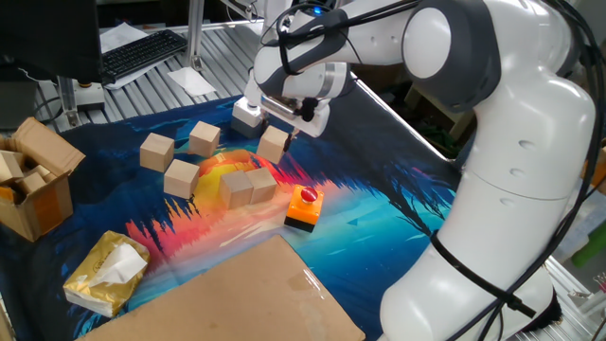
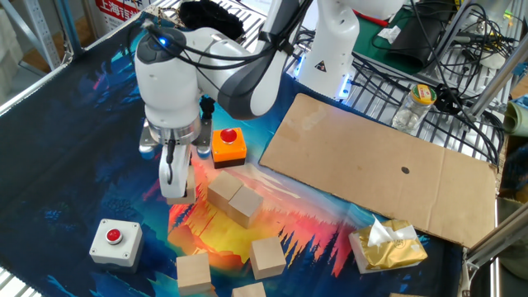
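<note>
My gripper (image 1: 275, 134) points down at the far side of the mat, with a wooden block (image 1: 271, 145) between its fingers. It looks shut on that block, which turns along with the hand, though the contact is partly hidden. In exterior view 2 the hand covers most of the same block (image 2: 188, 191). Whether the block touches the mat, I cannot tell. Two more blocks (image 1: 248, 188) stand side by side near the mat's middle. Other loose blocks (image 1: 157, 152) lie to the left.
An orange box with a red button (image 1: 305, 206) and a white button box (image 2: 116, 244) stand on the mat. A cardboard sheet (image 1: 232, 298), a tissue pack (image 1: 106, 275) and a carton of blocks (image 1: 40, 194) lie around. The mat's right side is clear.
</note>
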